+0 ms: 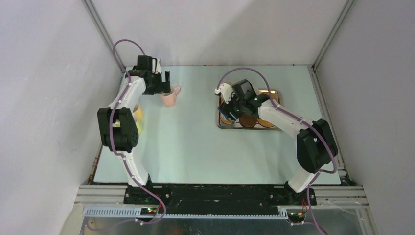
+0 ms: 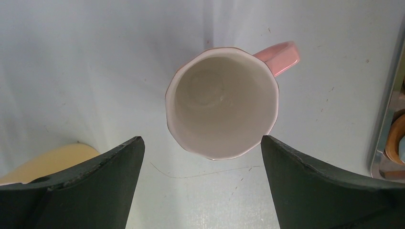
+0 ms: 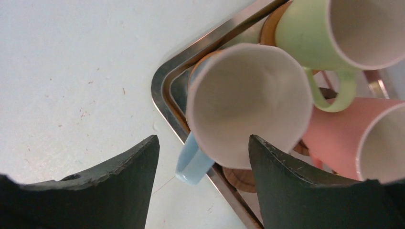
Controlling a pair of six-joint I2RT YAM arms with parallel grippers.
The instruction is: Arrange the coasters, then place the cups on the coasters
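A pink cup (image 1: 169,99) with a pale inside stands upright at the back left of the table. Over it my left gripper is open, its fingertips apart near the cup's front rim. On the right, a light blue cup (image 3: 248,100) is at a corner of the metal tray (image 3: 168,76), its blue handle (image 3: 193,162) reaching past the tray edge. My right gripper is part open above that cup, one fingertip overlapping its rim in view; no firm hold shows. Round coasters, one dark brown (image 1: 248,121) and one tan (image 1: 265,123), lie in the tray.
A green cup (image 3: 305,38) and another pink cup (image 3: 348,136) crowd the blue one in the tray. Yellow cups (image 1: 138,113) are partly hidden beneath my left arm. The middle and front of the table are clear.
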